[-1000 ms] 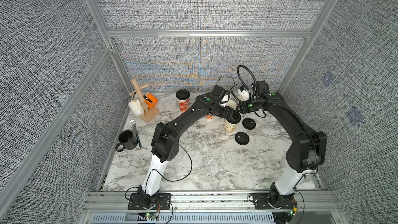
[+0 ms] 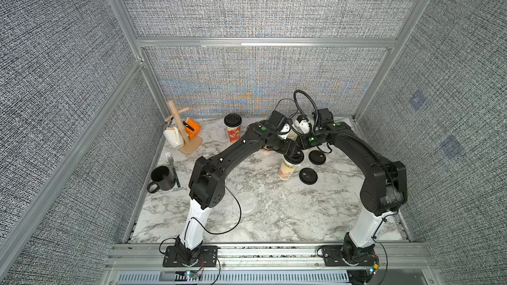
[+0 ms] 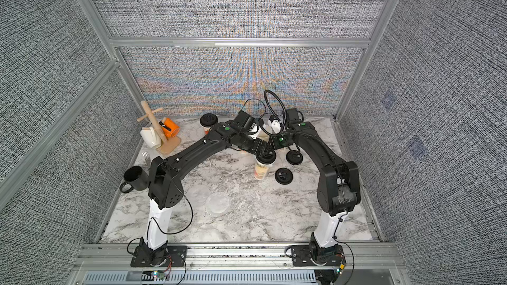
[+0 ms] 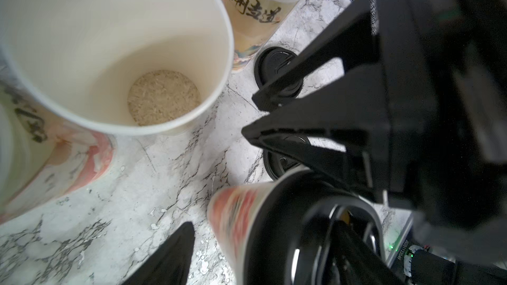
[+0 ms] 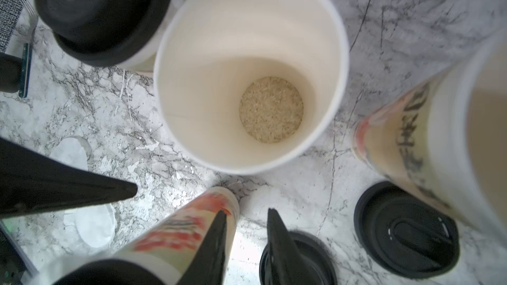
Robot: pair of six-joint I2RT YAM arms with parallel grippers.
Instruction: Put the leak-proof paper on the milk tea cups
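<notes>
White round papers (image 5: 95, 225) lie flat on the front table, faint beside my left arm in the top right view (image 3: 218, 203). An uncovered cup (image 5: 250, 26) with grains at its bottom stands under my right gripper, whose fingers are slightly parted and empty. My left gripper is open, its fingers spread on either side of a black-lidded cup (image 4: 227, 216); one overlaps the lid, while a gap shows by the other. That cup leans in the top left view (image 2: 286, 167), its print blurred. From above, arms hide the fingertips.
Two black lids (image 2: 308, 176) lie right of the leaning cup. Another open cup (image 5: 417, 137) stands close by. A lidded cup (image 2: 233, 129) is at the back left. Mug (image 2: 162, 178), fork and wooden rack (image 2: 182, 132) line the left side; the front table is mostly bare.
The lidded cup has shifted left and toward the front and now leans. My right gripper has moved left, toward the left gripper. The left arm has shifted only slightly.
</notes>
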